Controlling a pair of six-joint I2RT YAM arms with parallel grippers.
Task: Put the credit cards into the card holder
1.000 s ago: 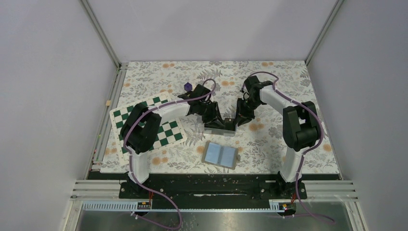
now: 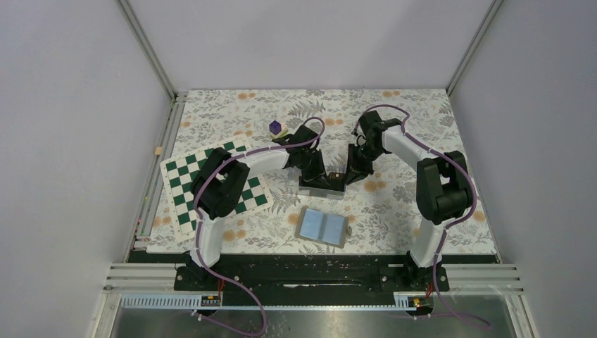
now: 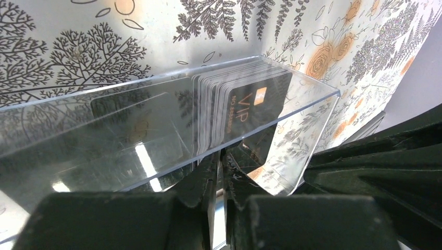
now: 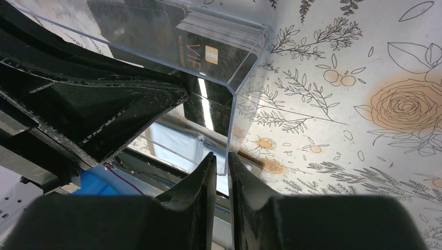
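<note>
A clear open-topped card holder [image 2: 322, 193] stands mid-table. In the left wrist view, a stack of cards [image 3: 245, 107], the front one black with "VIP" on it, leans upright inside toward one end. The same VIP cards [image 4: 208, 54] show through the clear wall in the right wrist view. My left gripper reaches to the holder's near wall by the cards, its fingers close together; whether anything is between them is unclear. At the holder's right end, my right gripper has a narrow gap between its fingers, with the clear end wall's edge in it.
In front lies a grey tray with two pale blue pads [image 2: 323, 227]. A green-and-white checkered board [image 2: 184, 184] is to the left, and a small purple block [image 2: 275, 127] sits behind the left arm. Patterned table is free at the right.
The left arm has shifted a little to the right and down at the holder. The right arm and the holder look almost unmoved.
</note>
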